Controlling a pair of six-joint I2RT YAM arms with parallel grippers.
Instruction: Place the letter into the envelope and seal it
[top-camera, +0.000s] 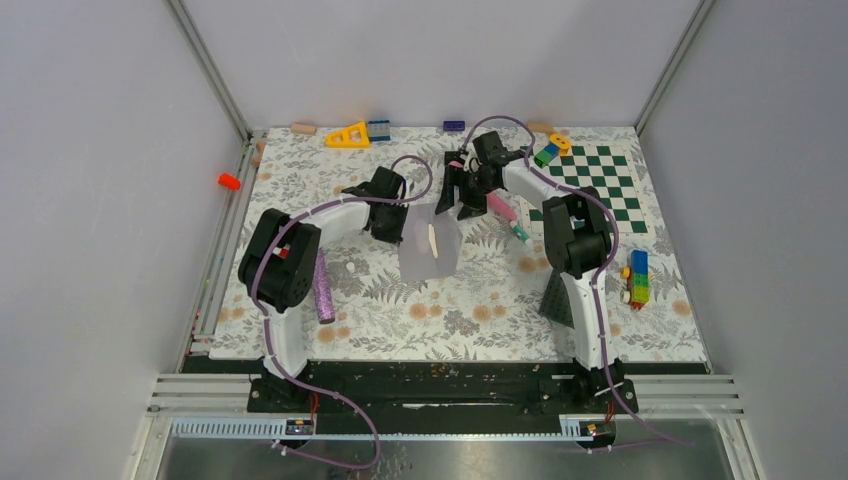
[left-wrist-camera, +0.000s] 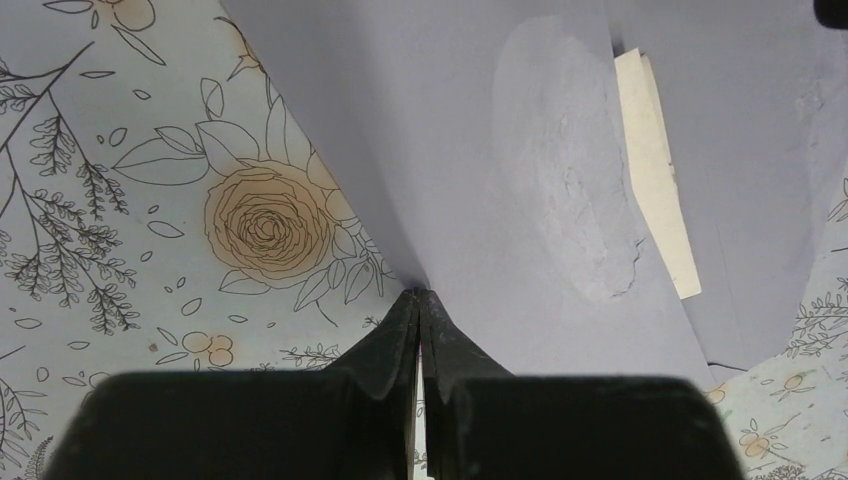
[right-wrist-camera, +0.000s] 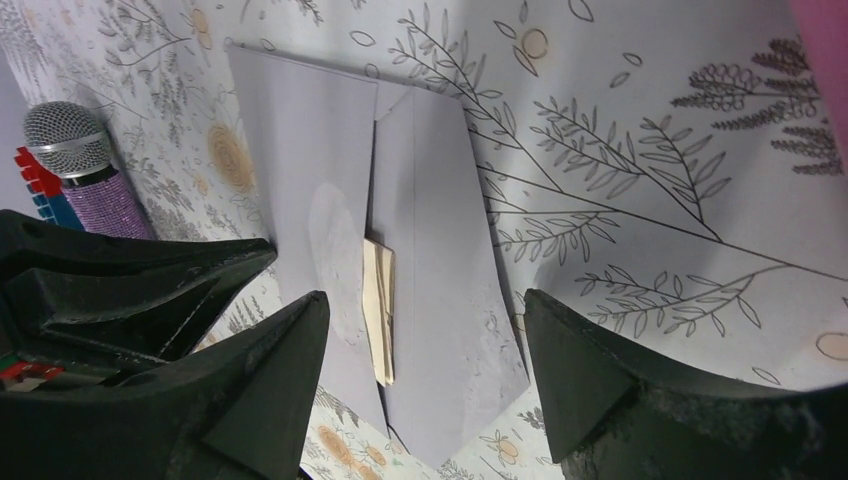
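The grey envelope lies on the patterned table between my arms. A cream strip, which may be the letter's edge or the flap's adhesive band, shows along the slit between the envelope's two grey panels. My left gripper is shut, with its tips touching the envelope's left edge; whether paper is pinched between them is hidden. My right gripper stands open above the envelope's right part, nothing between its fingers. In the right wrist view the left gripper's dark fingers reach the envelope's left edge.
A microphone with a purple glitter handle lies left of the envelope. Pink object and small green tube sit right of it. A chessboard fills the back right. Table in front of the envelope is clear.
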